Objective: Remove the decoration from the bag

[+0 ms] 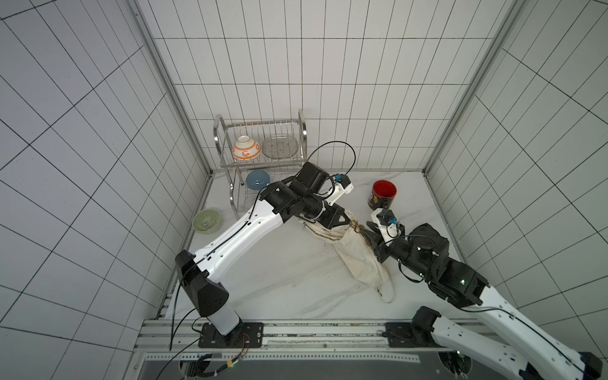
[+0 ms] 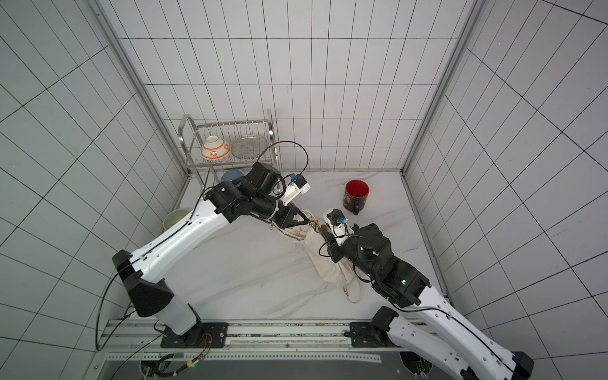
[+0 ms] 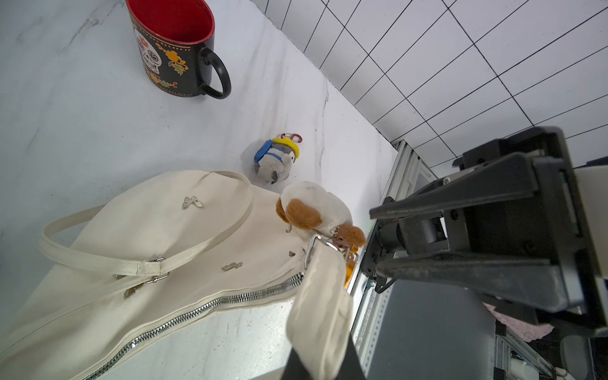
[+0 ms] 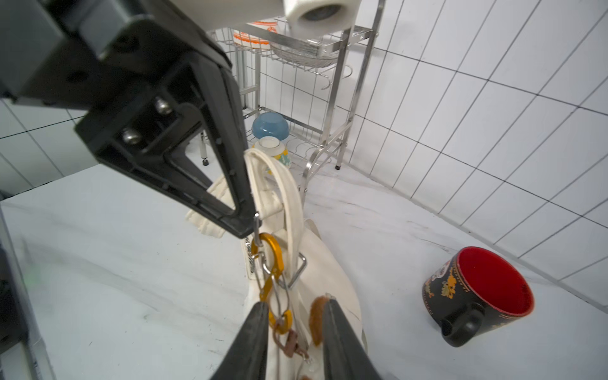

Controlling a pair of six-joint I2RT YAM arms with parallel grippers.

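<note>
The cream bag (image 3: pixel 152 234) lies on the counter. My left gripper (image 1: pixel 347 220) is shut on its cream strap (image 3: pixel 319 310), holding it up. A metal ring, an orange carabiner (image 4: pixel 272 253) and a brown-and-white plush decoration (image 3: pixel 316 209) hang from the strap. My right gripper (image 1: pixel 367 233) is beside them on the right, its fingers apart in the left wrist view, nothing clearly between them. A small grey plush (image 3: pixel 278 158) with a yellow hat lies loose on the counter beyond the bag.
A black-red mug (image 1: pixel 383 193) stands behind the bag on the right. A steel rack (image 1: pixel 291 164) with bowls is at back left, a green bowl (image 1: pixel 206 220) at the left edge. The front-left counter is clear.
</note>
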